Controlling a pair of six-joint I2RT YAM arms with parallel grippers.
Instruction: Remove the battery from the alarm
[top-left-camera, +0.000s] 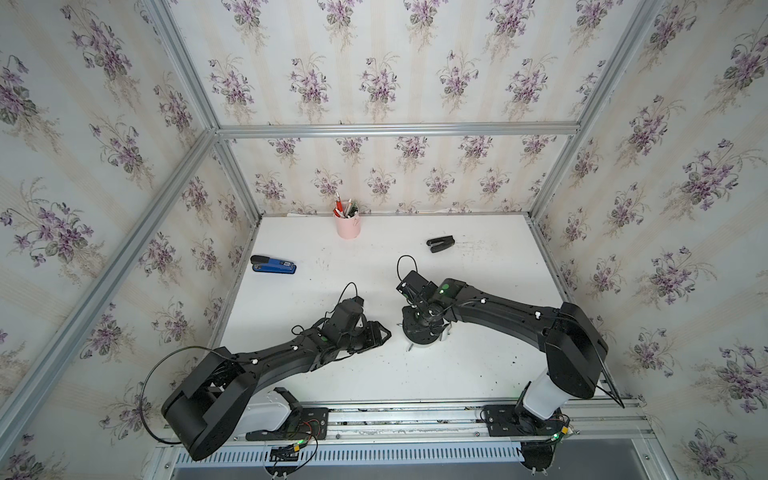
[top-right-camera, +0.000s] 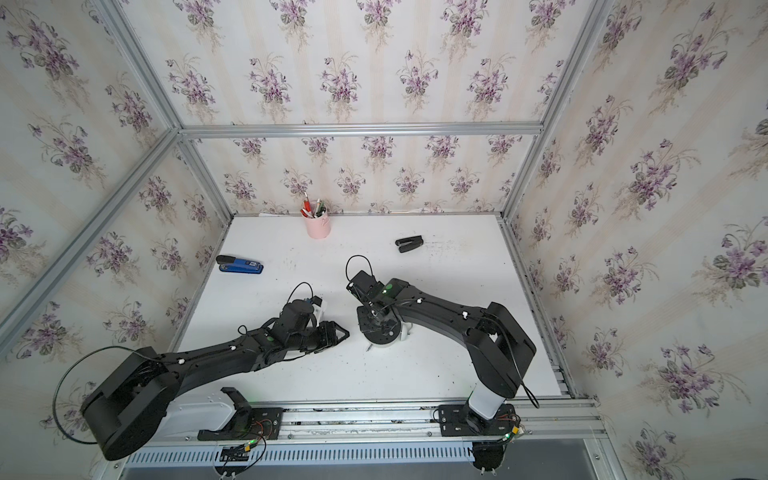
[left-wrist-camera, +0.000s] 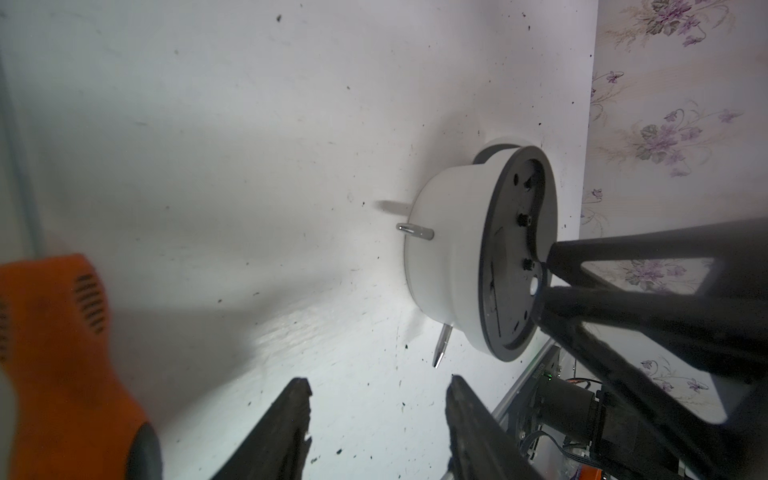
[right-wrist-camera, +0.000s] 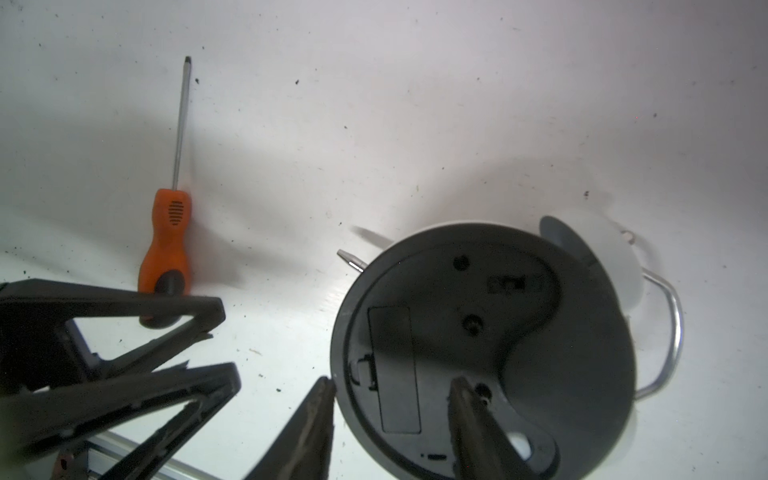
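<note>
The alarm (right-wrist-camera: 568, 360) lies face down, its round black back turned up and its white side (left-wrist-camera: 444, 240) resting on the table. On that back a rectangular battery cover (right-wrist-camera: 393, 344) with a small latch sits closed, so any battery is hidden. My right gripper is over the back near this cover, fingers parted; whether its tips touch is unclear. My left gripper is open and empty, to the left of the alarm in the top left view. Metal feet (left-wrist-camera: 415, 231) and a handle (right-wrist-camera: 674, 336) stick out from the alarm.
An orange-handled screwdriver (right-wrist-camera: 168, 240) lies beside the alarm, near the left gripper. Farther off are a blue stapler (top-left-camera: 273, 265), a pink pen cup (top-left-camera: 348, 227) and a black stapler (top-left-camera: 440, 243). The table's right part is clear.
</note>
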